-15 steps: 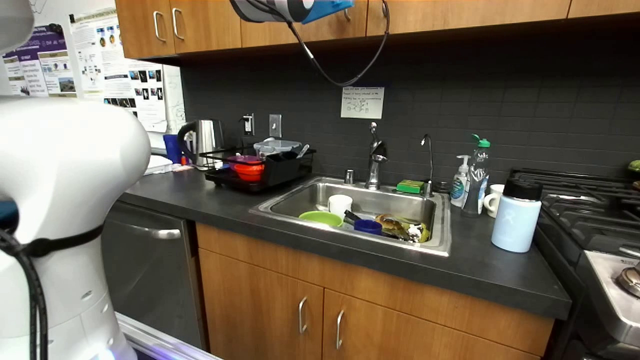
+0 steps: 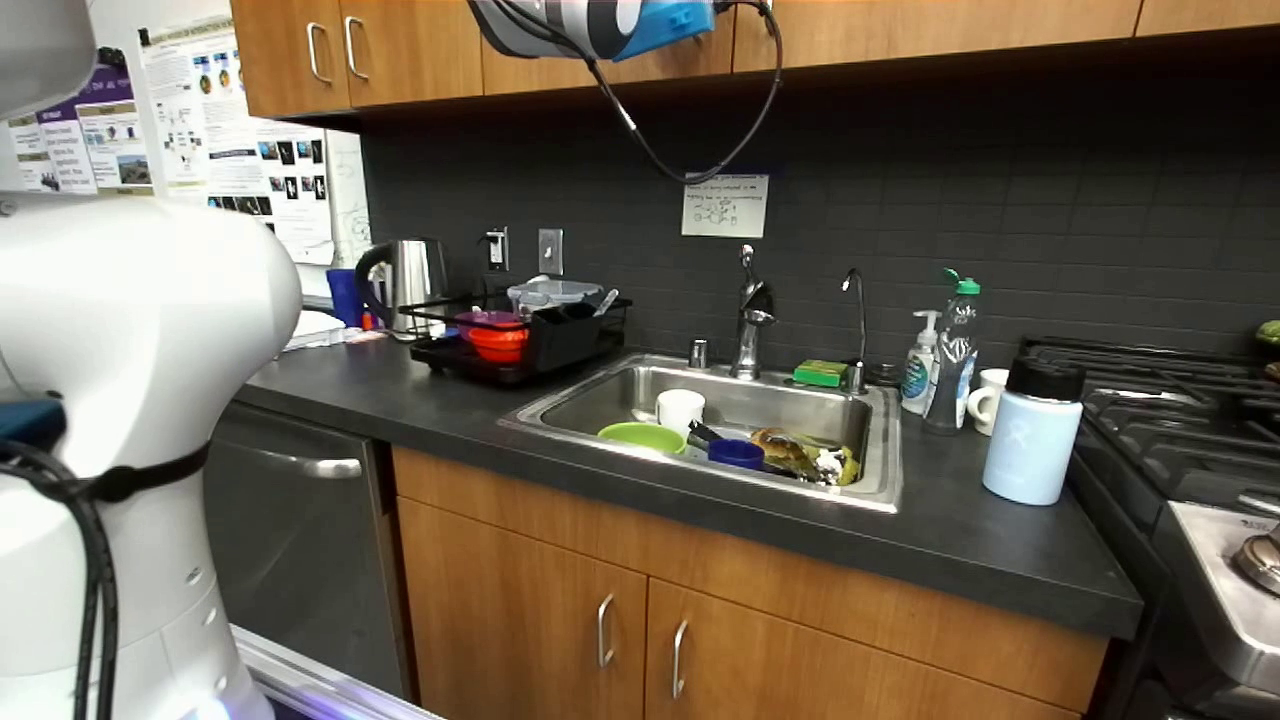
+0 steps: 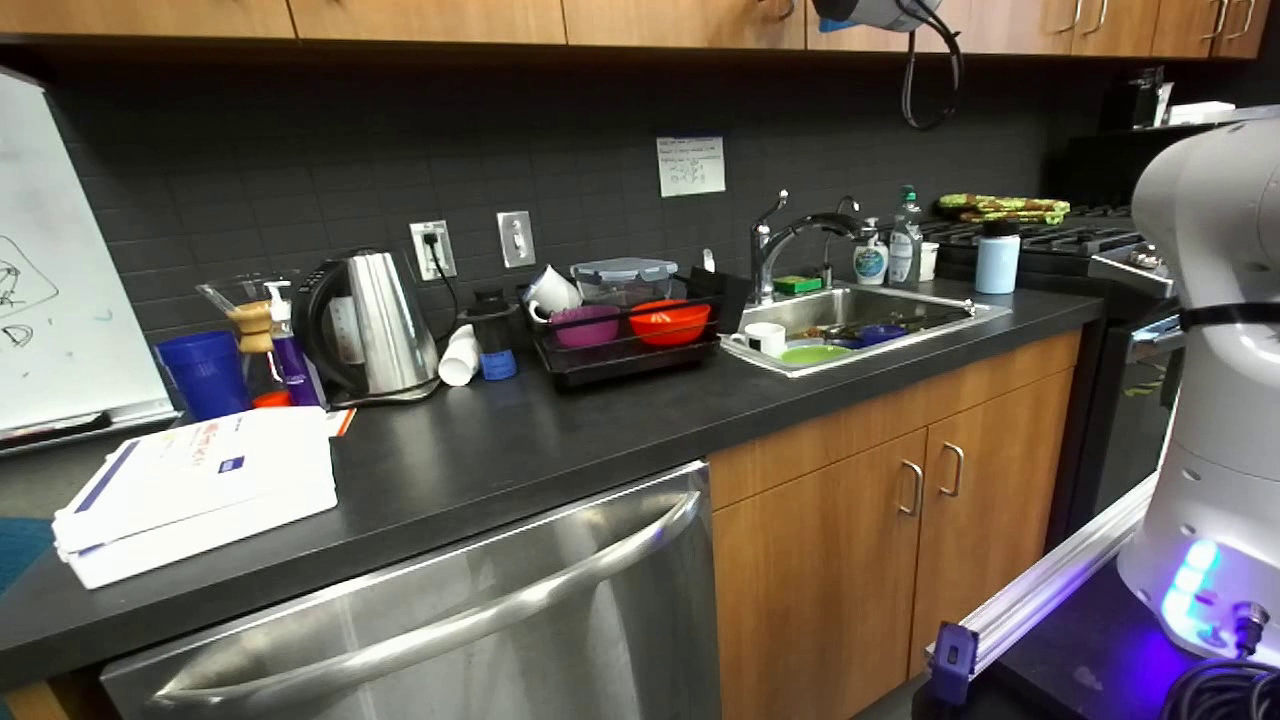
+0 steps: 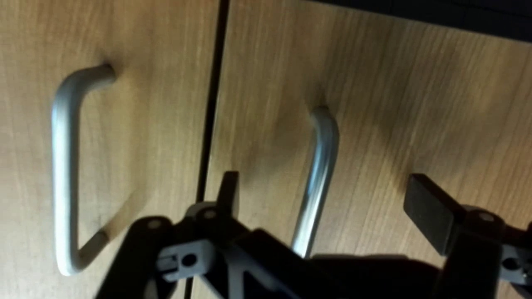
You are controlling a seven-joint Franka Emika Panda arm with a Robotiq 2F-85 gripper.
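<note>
In the wrist view my gripper stands open in front of a wooden cabinet door, its dark fingers spread to either side of a metal bar handle [image 4: 320,169]. Neither finger appears to touch that handle, and its lower end is hidden behind the gripper body. A second metal handle [image 4: 64,174] is on the door to the left, past the dark gap between the doors. From outside, only part of the arm shows at the upper cabinets [image 2: 900,30]; the fingers are out of sight there.
Below are the sink [image 2: 564,414] with dishes, a dish rack [image 2: 564,342] and a light blue bottle [image 2: 1032,444]. A loose cable [image 2: 768,108] hangs from the arm. The stove [image 2: 1200,444] is at the right. The front counter is mostly clear.
The wrist part of the arm has shifted slightly right and down at the upper cabinets. Near the base, the arm's upper segment and cables have moved a little right. Counter objects look unchanged.
</note>
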